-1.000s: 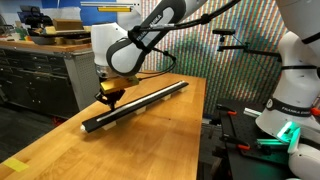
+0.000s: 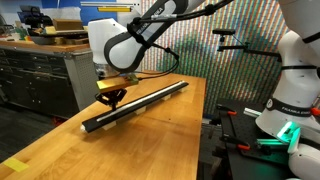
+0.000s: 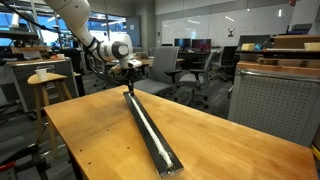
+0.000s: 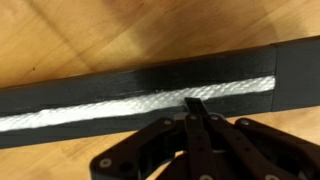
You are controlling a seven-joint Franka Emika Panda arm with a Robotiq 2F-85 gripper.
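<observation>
A long black strip (image 3: pixel 160 150) lies on the wooden table, with a white rope (image 3: pixel 149 125) running along its length. In the wrist view the rope (image 4: pixel 95 112) stops close to a seam in the strip, just short of a plain black end section (image 4: pixel 298 75). My gripper points down with its fingertips together at the rope's lower edge, near that end. Nothing shows between the fingers, and whether they touch the rope is hard to tell. From the side, the gripper (image 2: pixel 113 107) is low over the strip's near-left part.
Bare table (image 2: pixel 150 140) surrounds the strip on both sides. A yellow patch (image 2: pixel 14 164) marks the table's near-left corner. Behind stand a grey cabinet (image 3: pixel 275 100), office chairs (image 3: pixel 195 85) and a wooden stool (image 3: pixel 45 90).
The strip has not visibly moved.
</observation>
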